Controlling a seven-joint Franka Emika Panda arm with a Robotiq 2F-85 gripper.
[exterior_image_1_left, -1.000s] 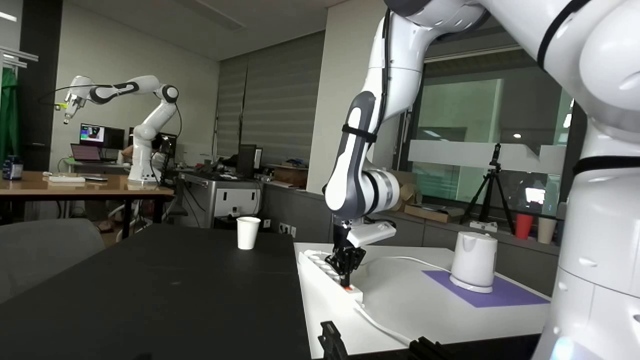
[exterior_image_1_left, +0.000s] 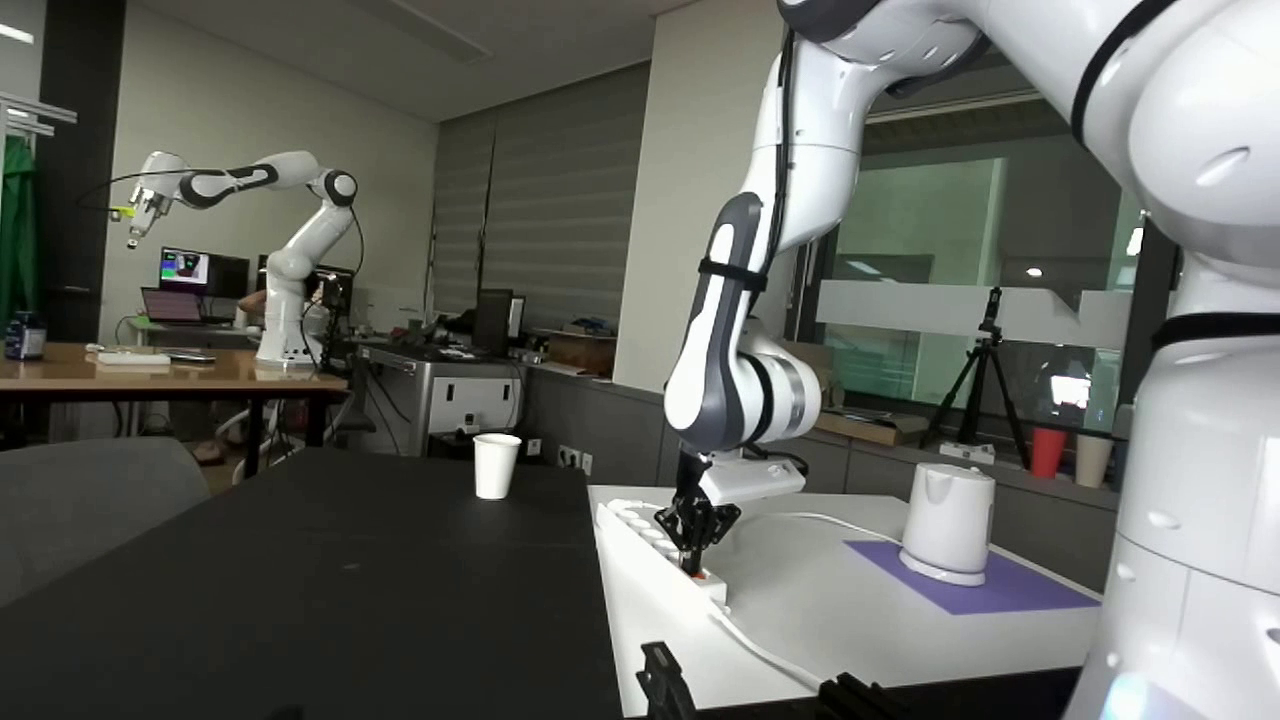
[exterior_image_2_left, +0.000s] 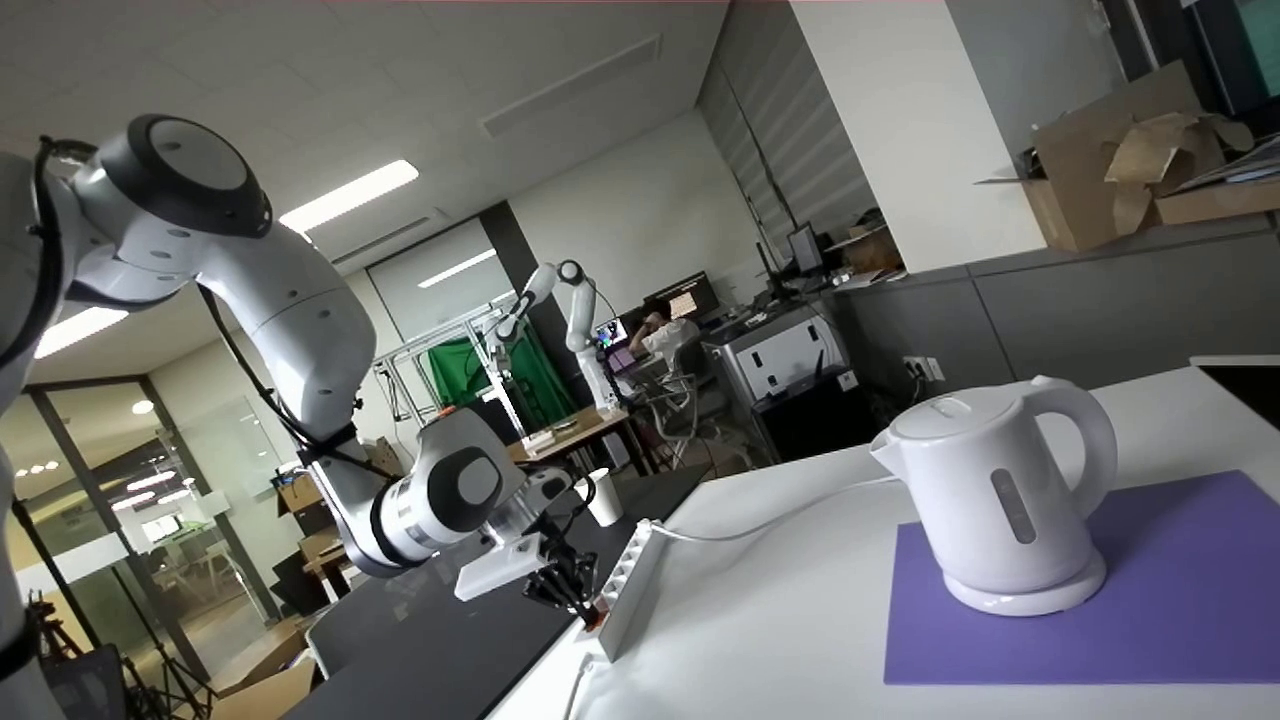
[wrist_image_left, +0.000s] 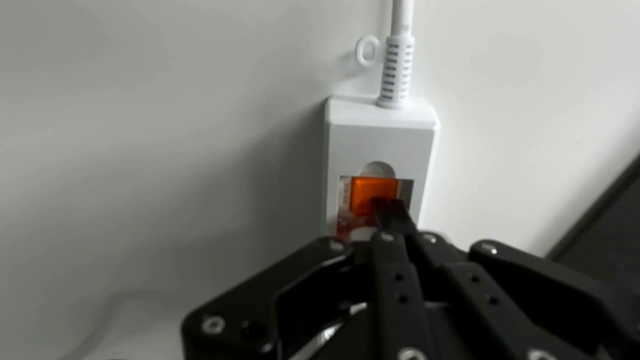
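Note:
In the wrist view, the white power strip (wrist_image_left: 380, 144) shows its cable end, with an orange rocker switch (wrist_image_left: 366, 193) set into its top face. My gripper is shut, its black fingertips directly over the near part of that switch and apparently touching it. Nothing shows between the fingers. From the side, the gripper (exterior_image_1_left: 691, 566) points down at the strip's near end (exterior_image_1_left: 710, 588). The row of sockets (exterior_image_2_left: 624, 569) runs away from my gripper. The lower part of the switch is hidden behind the fingers.
A white kettle (exterior_image_2_left: 998, 498) stands on a purple mat (exterior_image_2_left: 1152, 570), with a cord across the white table (exterior_image_2_left: 780, 576). On the adjoining black table (exterior_image_1_left: 360, 564) is a white paper cup (exterior_image_1_left: 494, 466). The white surface between strip and kettle is otherwise clear.
The arm's wrist and forearm have shifted slightly right in exterior view 1, while the fingertips stay at the strip's switch end. Kettle, cup and strip look unmoved.

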